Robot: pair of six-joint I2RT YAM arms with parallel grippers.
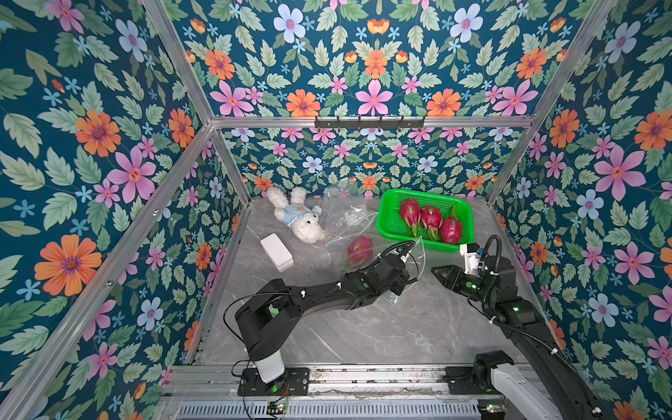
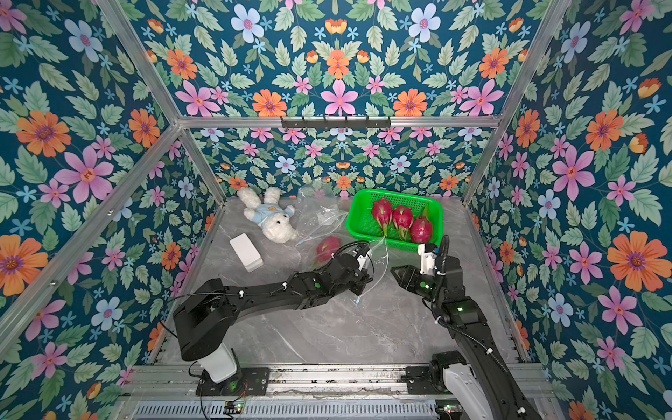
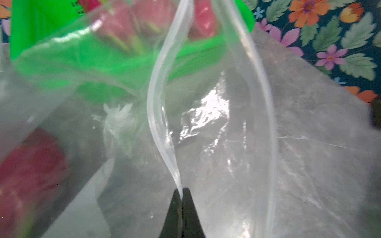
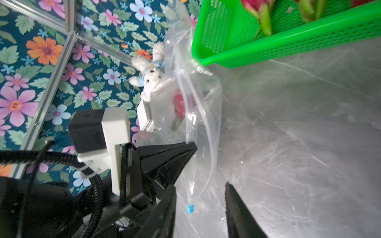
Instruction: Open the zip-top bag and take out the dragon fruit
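My left gripper is shut on the pale top strip of a clear zip bag, lifting it over the table. A red dragon fruit lies inside the clear plastic at mid table, seen hazily through it in both wrist views. My right gripper stands part open just right of the bag, with nothing seen between its fingers; the bag's strip with a blue tab hangs in front of it.
A green basket with several dragon fruits stands at back right. A white plush toy and a white box lie at left, with more clear plastic behind. The front table is clear.
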